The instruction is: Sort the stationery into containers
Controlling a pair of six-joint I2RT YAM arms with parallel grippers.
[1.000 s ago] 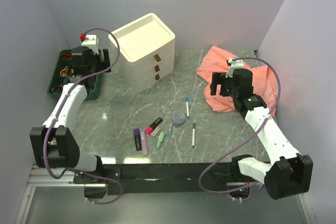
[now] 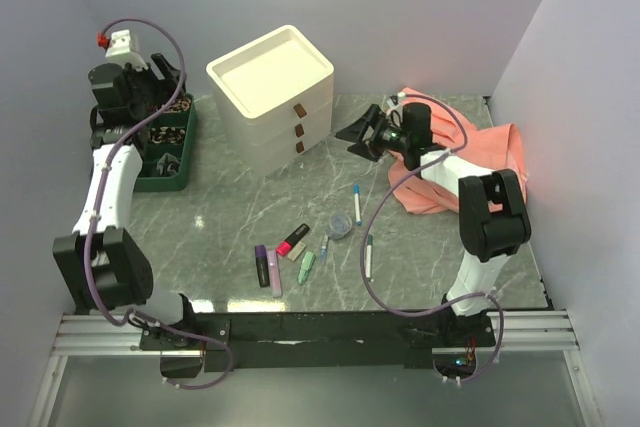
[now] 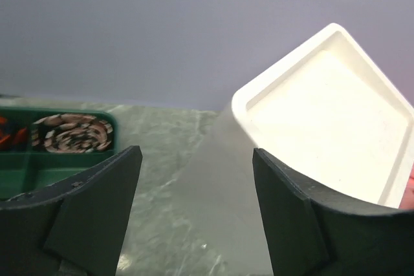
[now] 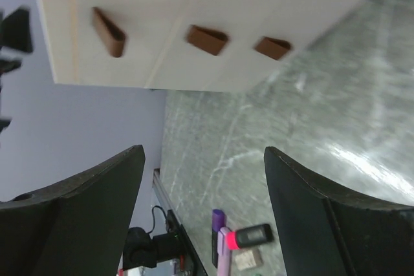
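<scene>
My left gripper (image 2: pixel 171 77) hovers over the back of the green compartment box (image 2: pixel 162 185), its fingers apart and empty. To the left of the white drawer unit (image 2: pixel 268 69), with its brown pull tabs, my right gripper is not; it hangs right of it (image 2: pixel 357 141), fingers parted and empty. Stationery lies at the front middle of the table: a black-and-red marker (image 2: pixel 292 239), a purple-capped marker (image 2: pixel 262 265), a pink pen (image 2: pixel 274 274), an eraser (image 2: pixel 297 251), a green highlighter (image 2: pixel 306 267), a small blue item (image 2: pixel 324 247) and two slim pens, one blue-capped (image 2: pixel 357 205), one dark-capped (image 2: pixel 368 257).
A small round clear container (image 2: pixel 340 224) stands among the stationery. The salmon cloth (image 2: pixel 425 197) lies crumpled under my right arm. In the left wrist view, small items fill a compartment of the green box (image 3: pixel 55 159). Bare marble shows left of the stationery.
The left gripper has moved back and left over the green box. My right gripper has swung left and slightly back, away from the cloth towards the drawer unit. The stationery has not moved.
</scene>
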